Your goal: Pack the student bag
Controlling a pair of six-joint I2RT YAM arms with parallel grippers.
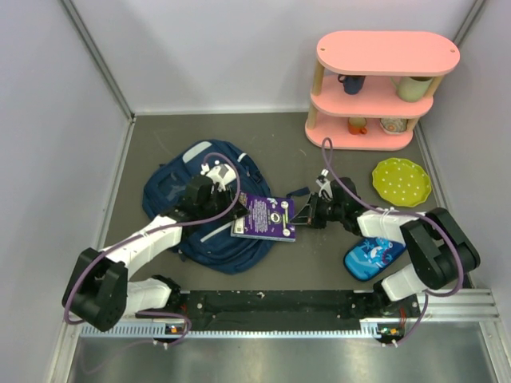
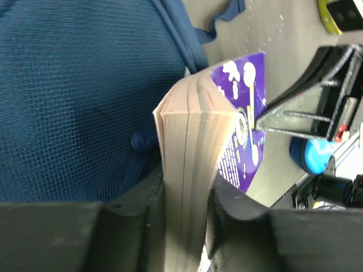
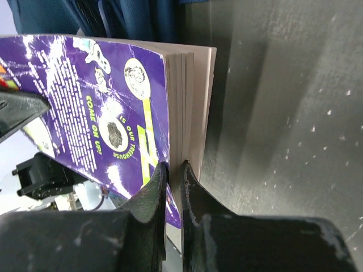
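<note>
A purple paperback book (image 1: 263, 217) is held between my grippers over the edge of the navy bag (image 1: 184, 167). My left gripper (image 1: 236, 206) is at its left end; in the left wrist view the page edges (image 2: 193, 153) run down between the fingers, whose tips are hidden by the book. My right gripper (image 1: 297, 215) is shut on the book's right end, with the purple cover (image 3: 96, 113) facing up in the right wrist view. A blue patterned pouch (image 1: 374, 257) lies at the lower right.
A pink shelf (image 1: 383, 48) with mugs stands at the back right. A yellow dotted plate (image 1: 401, 182) lies at the right. The grey floor between bag and shelf is clear.
</note>
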